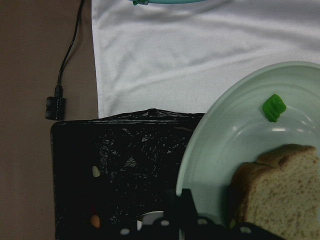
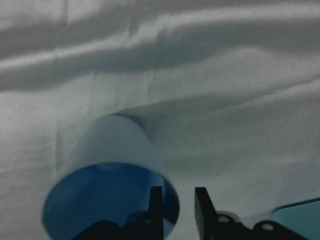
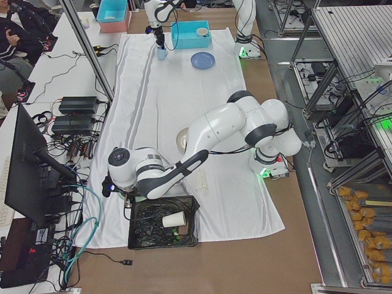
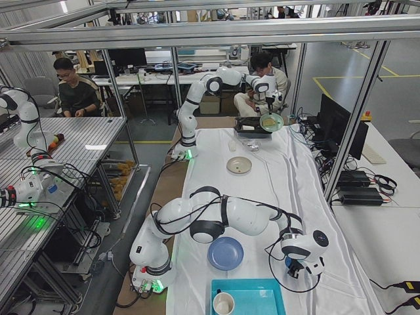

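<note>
My left gripper is at the rim of a pale green plate (image 4: 272, 122), which carries a bread slice (image 1: 275, 195) and a green piece (image 1: 273, 107); it appears shut on that rim, held over a black-lined bin (image 3: 147, 233). The bin holds a white cup (image 3: 173, 220) and scraps. My right gripper stands open at a light blue cup (image 2: 110, 145), one finger inside its mouth and the other outside.
A beige plate (image 4: 239, 165) lies mid-table. Near the right arm are a blue plate (image 4: 225, 253) and a teal tray (image 4: 246, 289) with a cup (image 4: 223, 302). The white cloth has clear room between.
</note>
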